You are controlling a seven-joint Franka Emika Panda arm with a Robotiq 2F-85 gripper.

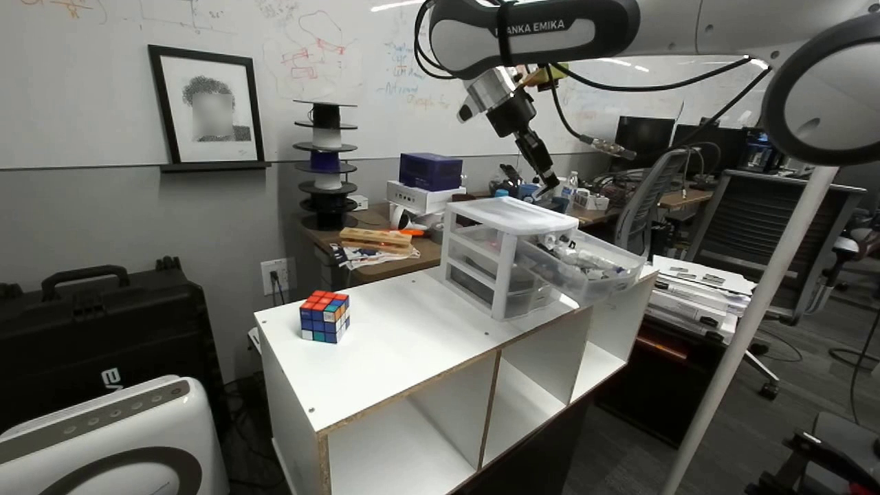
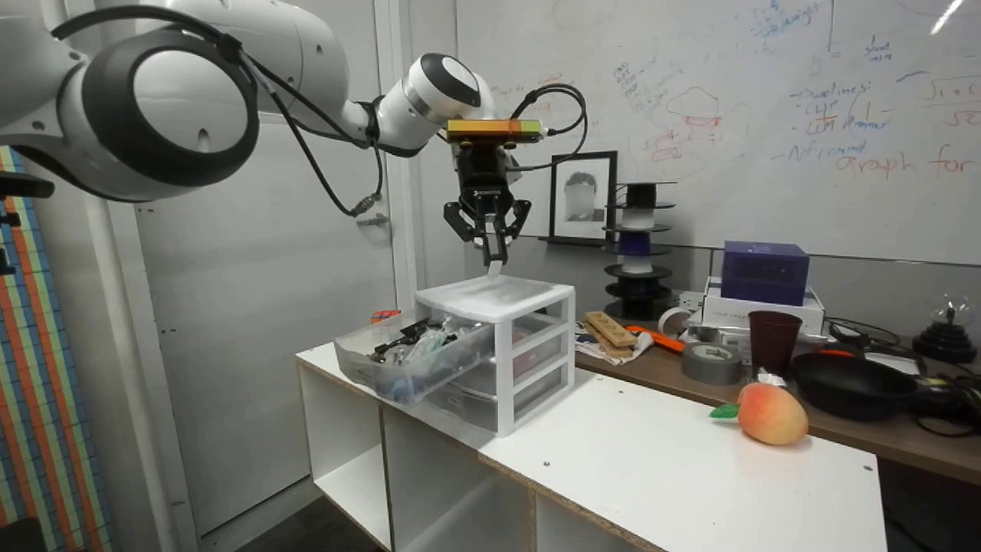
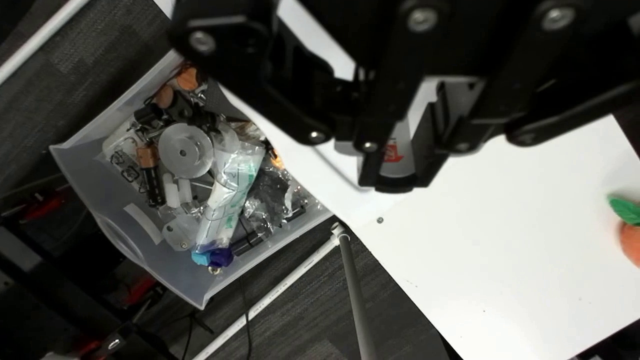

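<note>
My gripper (image 2: 496, 257) is shut on a small pale item (image 2: 494, 270), which pokes out below the fingertips. Its shape is mostly hidden. In exterior view 1 the gripper (image 1: 548, 179) hangs beyond the white-topped drawer unit (image 1: 515, 216); in exterior view 2 it is over the unit's top. From the wrist, a pale surface with a red mark (image 3: 393, 154) shows between the fingers; I cannot tell whether it belongs to the item. The pulled-out clear top drawer (image 3: 129, 231) holds a plastic bag (image 3: 231, 192), a pale spool (image 3: 186, 150) and mixed small parts.
A Rubik's cube (image 1: 325, 317) and a peach with a green leaf (image 2: 772, 414) are on the white shelf top (image 2: 644, 469), with bare surface between the unit and the peach. The open drawer juts past the shelf edge. A brown desk (image 1: 396, 265) stands behind.
</note>
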